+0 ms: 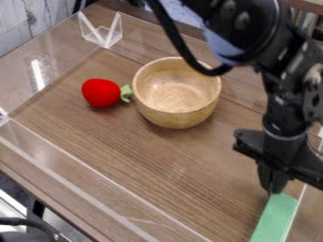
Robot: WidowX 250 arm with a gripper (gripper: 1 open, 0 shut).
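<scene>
My gripper (265, 185) is at the right of the view, pointing down just above the top end of a green flat strip (275, 221) that lies at the lower right edge of the wooden table. It looks shut, with nothing seen between its fingers; whether it touches the strip is not clear.
A tan bowl (178, 89) sits at upper middle, with a red tomato-like object (100, 93) with green leaves to its left. A clear object (97, 30) stands at the back left. The middle and front of the table (127, 180) are bare.
</scene>
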